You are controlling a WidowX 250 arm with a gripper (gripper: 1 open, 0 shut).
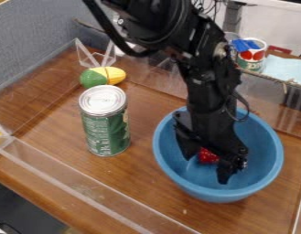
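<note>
My black gripper (211,152) reaches down inside a blue bowl (258,174) on the wooden counter, its fingers open on either side of a red object (207,157), perhaps a strawberry, partly hidden behind them. A green-labelled can (103,125) stands upright to the left of the bowl.
A yellow object (112,73) and a green one (92,79) lie at the back left. A red-and-white can (251,57) stands at the back right, behind a clear barrier. Clear walls edge the counter; bare wood lies left of the green can.
</note>
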